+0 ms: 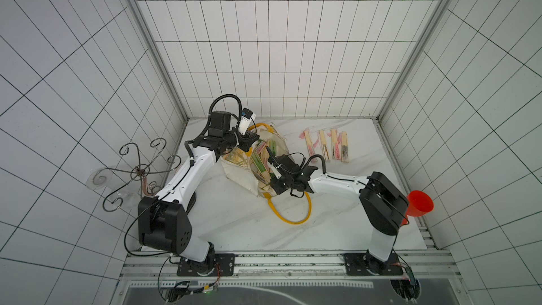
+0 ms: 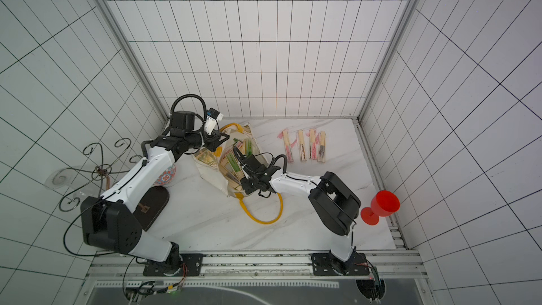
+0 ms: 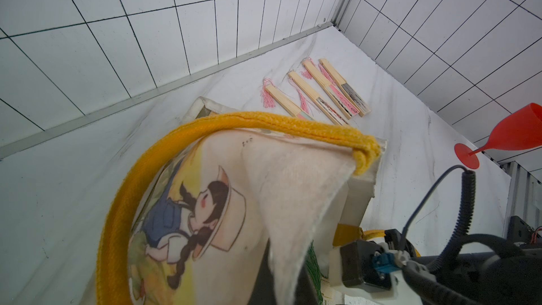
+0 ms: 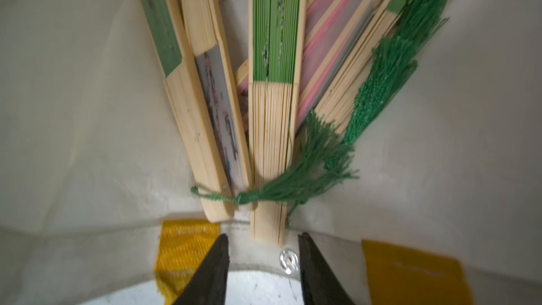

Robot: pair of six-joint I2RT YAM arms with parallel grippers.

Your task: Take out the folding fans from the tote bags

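Observation:
The cream tote bag (image 1: 240,180) with yellow handles lies opened on the table, several folded fans inside. In the right wrist view a green-leafed fan (image 4: 271,118) rests lengthwise in the bag. A fan with a grey panel (image 4: 223,113) and green tassels (image 4: 307,172) lie beside it. My right gripper is open, its fingers apart near the lower end of the green-leafed fan, nothing gripped. In the left wrist view my left gripper is shut on a fold of the bag's cloth, holding that side up. Several fans (image 1: 334,144) lie on the table.
A red goblet-like cup (image 2: 385,203) stands at the right edge. Left of the table's middle lies a dark case (image 2: 151,207), and a curled metal stand (image 1: 140,172) rises beside the left arm. The front of the table is mostly clear.

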